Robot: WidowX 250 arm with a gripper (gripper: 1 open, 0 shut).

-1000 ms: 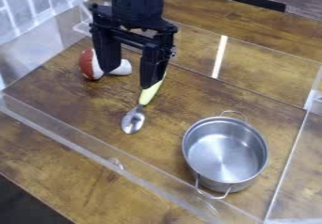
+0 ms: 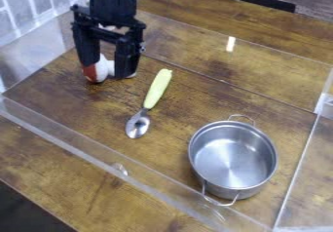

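The black gripper (image 2: 109, 53) hangs in the upper left, open, over a red and white object (image 2: 96, 71) that it partly hides. A silver spoon with a pale yellow-green handle (image 2: 158, 89) lies right of it. A steel pot (image 2: 233, 160) with wire handles stands at the lower right.
The wooden table (image 2: 78, 158) is bare at the lower left and upper right. Clear plastic walls or edges run along the left, front and right sides.
The gripper has moved back and to the left, away from above the spoon, uncovering the yellow-green handle. The objects on the table look unmoved.
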